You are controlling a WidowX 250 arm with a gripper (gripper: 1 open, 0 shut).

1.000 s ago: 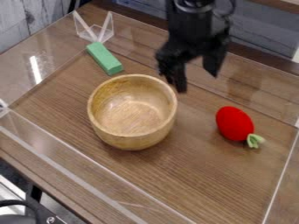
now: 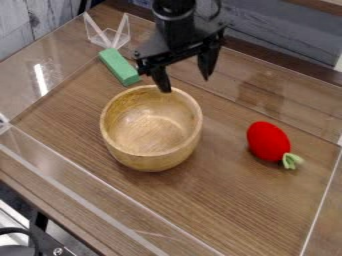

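Note:
My black gripper [image 2: 182, 70] hangs at the top centre, open, above and behind a large wooden bowl [image 2: 150, 150], with nothing clearly between its fingers. A red object with a pale green tip [image 2: 270, 141] lies to the right of the bowl. A green block [image 2: 118, 66] lies at the upper left, left of the gripper.
A white wire-like object [image 2: 110, 32] stands at the top left. The wooden table [image 2: 201, 210] is clear at the front and right front. A dark round shape sits at the bottom-left corner.
My gripper has moved back and to the left, away from the red object's side. The bowl, red object and green block look unmoved.

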